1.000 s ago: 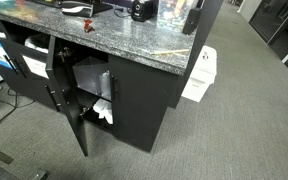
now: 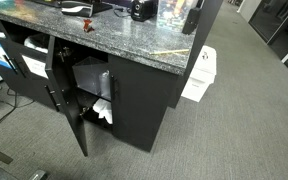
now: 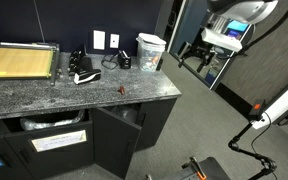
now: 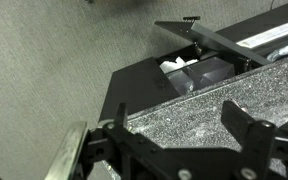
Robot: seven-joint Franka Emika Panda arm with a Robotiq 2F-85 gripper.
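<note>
In the wrist view my gripper has its two dark fingers spread wide, with only the granite counter [image 4: 184,125] showing below the gap. Exterior view 2 has the gripper [image 3: 191,66] in the air to the right of the counter's end. The black cabinet door [image 2: 70,105] stands ajar under the counter. Inside the cabinet are a clear container [image 2: 105,82] and something white [image 2: 102,110]. A small reddish item [image 3: 122,91] lies on the counter near its front edge.
A half-open drawer [image 3: 54,122] adjoins the cabinet. On the counter stand a clear tub [image 3: 150,52], a small black speaker [image 3: 124,60] and a wooden board [image 3: 16,63]. A white bin [image 2: 200,75] is on the floor beyond the counter's end. Grey carpet [image 2: 219,140] lies open at the right.
</note>
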